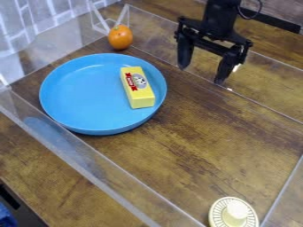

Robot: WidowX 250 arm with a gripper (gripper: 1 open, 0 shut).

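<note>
The black gripper (204,58) is near the top centre over the wooden floor, its two fingers spread apart with nothing seen between them. Down and to the left, a yellow box (140,94) with a printed label lies in a blue plate (78,97). An orange round fruit (120,37) sits behind the plate, left of the gripper.
A white round lid-like object (232,212) lies at the bottom right. Clear plastic walls border the workspace. The middle and lower floor are bare except for the white lid-like object.
</note>
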